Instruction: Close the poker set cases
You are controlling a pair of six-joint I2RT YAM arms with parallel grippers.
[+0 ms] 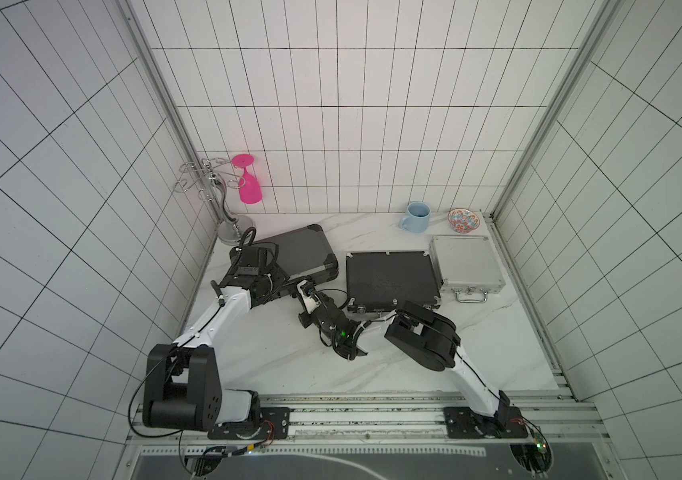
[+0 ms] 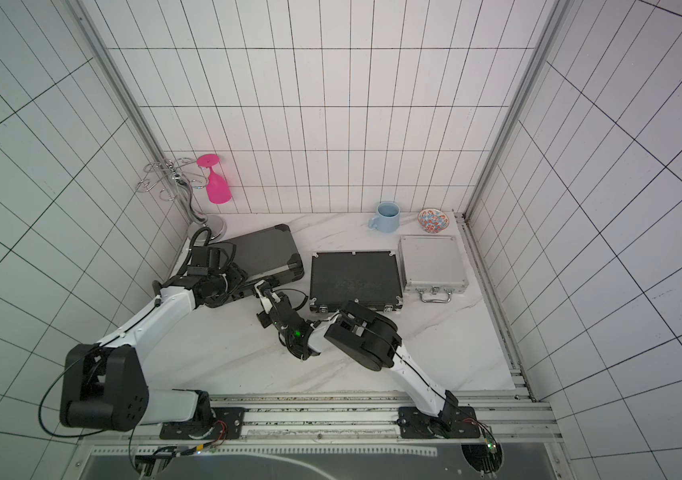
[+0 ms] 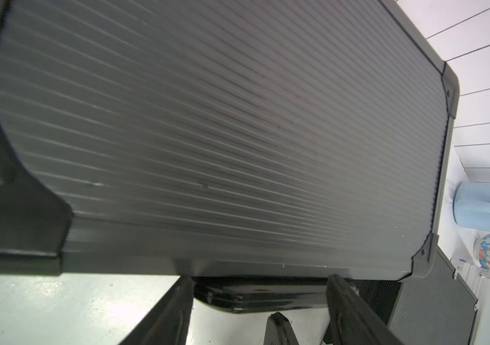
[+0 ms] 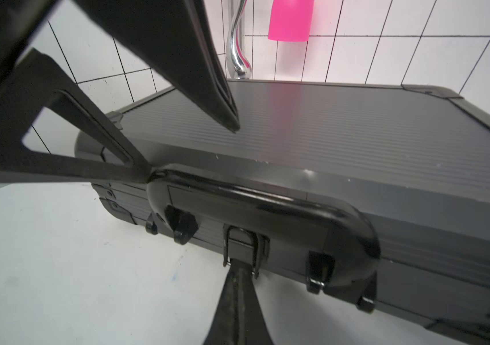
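Observation:
The dark grey case (image 1: 301,246) at the back left has its ribbed lid down. Its black handle (image 4: 268,198) and small metal latch (image 4: 241,244) face the front. My right gripper is shut, its tip at the latch's lower end, with nothing seen between its fingers. My left gripper stands open at the front edge, its fingers (image 3: 173,307) apart with the handle showing between them. In the right wrist view, one left fingertip appears against the handle's left end. A black case (image 1: 393,280) in the middle and a silver case (image 1: 466,262) at right have lids down.
Behind the left case stand a metal rack (image 1: 221,184) and a pink glass (image 1: 250,188). A blue mug (image 1: 415,217) and patterned bowl (image 1: 463,221) sit at the back right. The front left tabletop (image 1: 265,360) is clear.

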